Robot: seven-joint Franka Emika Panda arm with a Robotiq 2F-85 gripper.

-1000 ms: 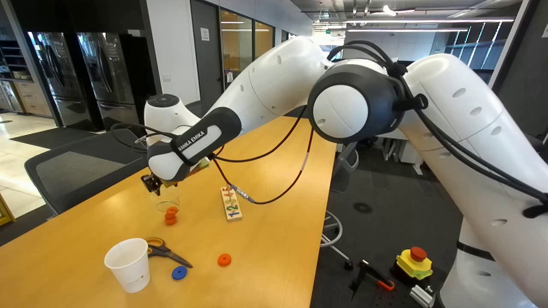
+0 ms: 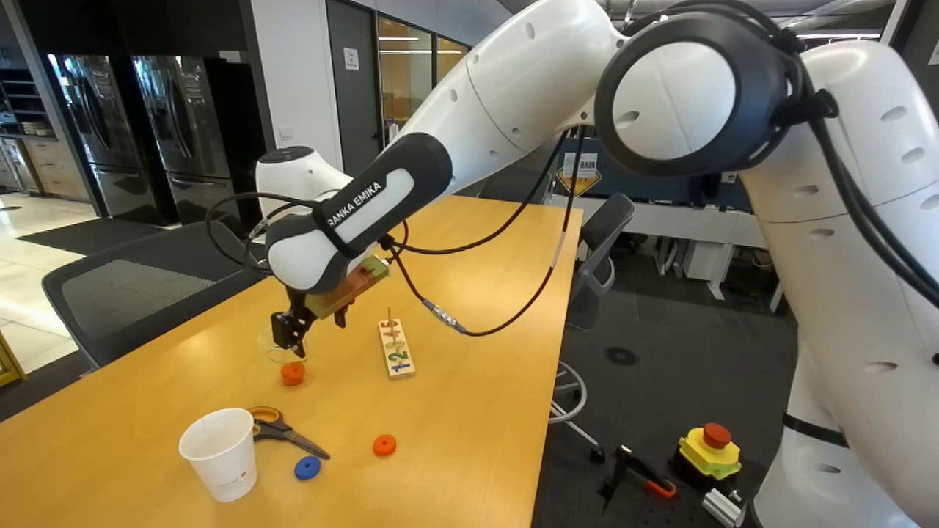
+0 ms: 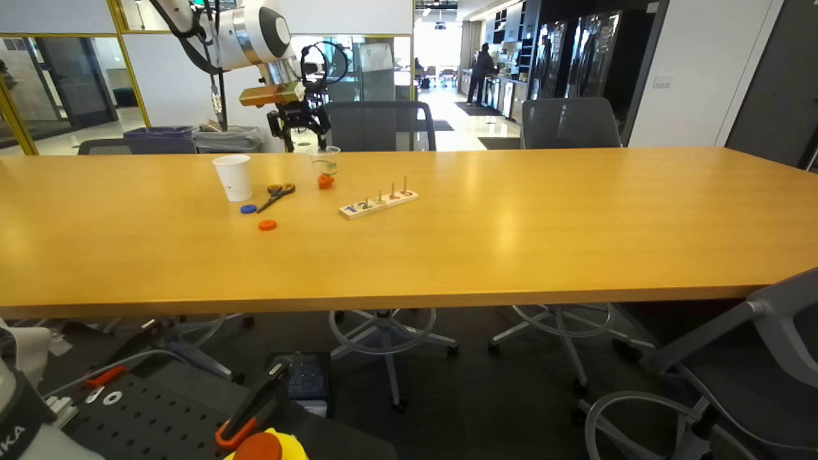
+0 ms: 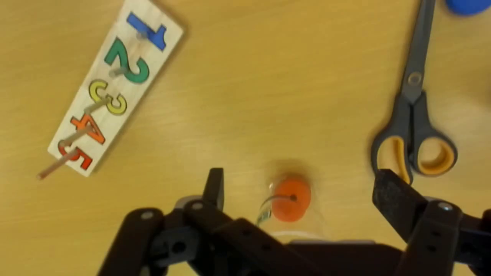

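Note:
My gripper stands open above the table, its fingers (image 4: 214, 186) wide apart with nothing held between them. Below and between them in the wrist view are orange rings (image 4: 290, 200), seen beside or through a clear cup (image 4: 287, 234) partly hidden by the gripper. Exterior view 2 has the clear cup (image 3: 325, 160) just under the gripper, with the orange rings (image 3: 326, 181) at its lower part. I cannot tell whether they are inside it. A wooden board (image 4: 117, 87) numbered 1 to 5 carries bare pegs of rising height.
Grey scissors (image 4: 409, 115) with orange-lined handles lie to one side. Near them are a white paper cup (image 2: 220, 453), a blue ring (image 2: 307, 467) and a separate orange ring (image 2: 384, 445). Much of the table (image 3: 583, 222) is clear.
In exterior view 1 the gripper has shifted right and somewhat lower in the picture, now overlapping the clear cup, while the elbow has risen. The board, scissors and paper cup stay put.

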